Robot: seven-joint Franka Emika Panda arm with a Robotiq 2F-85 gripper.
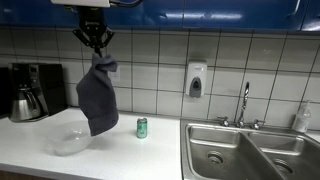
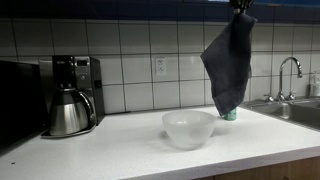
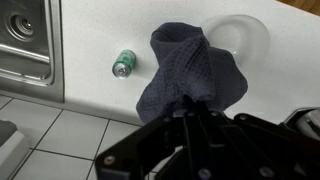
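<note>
A dark grey cloth (image 1: 97,97) hangs from my gripper (image 1: 99,52), which is shut on its upper end above the counter. In the wrist view the cloth (image 3: 190,75) spreads below the gripper and hides part of the counter and the bowl's edge. A clear bowl (image 2: 189,129) stands on the counter; in exterior view 1 the cloth's lower end overlaps the bowl (image 1: 66,139) in the picture. The green can (image 3: 124,64) stands upright, apart from the cloth.
A double sink (image 1: 235,152) with a faucet (image 1: 243,104) lies to the right. The coffee maker (image 2: 72,95) stands at the left by the wall. Blue cabinets (image 1: 230,14) run overhead, close to the arm. White counter (image 1: 150,160) is free around the can.
</note>
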